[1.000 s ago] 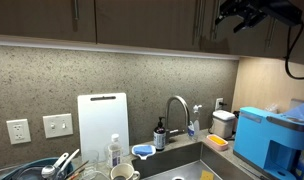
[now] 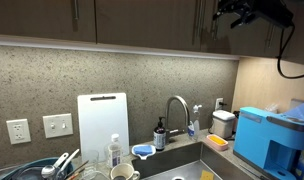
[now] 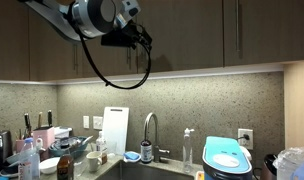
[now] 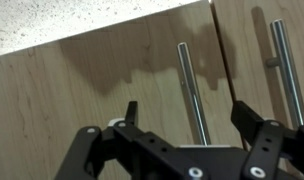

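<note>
My gripper is open in front of a wood-grain cabinet door (image 4: 102,90), its dark fingers (image 4: 129,116) spread to either side of a slim metal bar handle (image 4: 188,75). The handle runs lengthwise through the gap; whether anything touches it cannot be told. A second bar handle (image 4: 288,70) stands on the neighbouring door, beyond the right finger. The exterior view shows the arm high at the top right, with its gripper (image 2: 226,14) close to the upper cabinets (image 2: 142,22). From the other side, the gripper (image 3: 143,30) also appears up against the cabinet fronts.
Far below are the sink (image 2: 187,160) with its faucet (image 2: 179,108), a soap bottle (image 2: 160,134) and a white board (image 2: 102,122) against the wall. A blue appliance (image 2: 262,138) stands at the right. The air between counter and cabinets is clear.
The arm has shifted a little left in the exterior view, and the gripper sits slightly higher than a second ago. The counter items have not moved.
</note>
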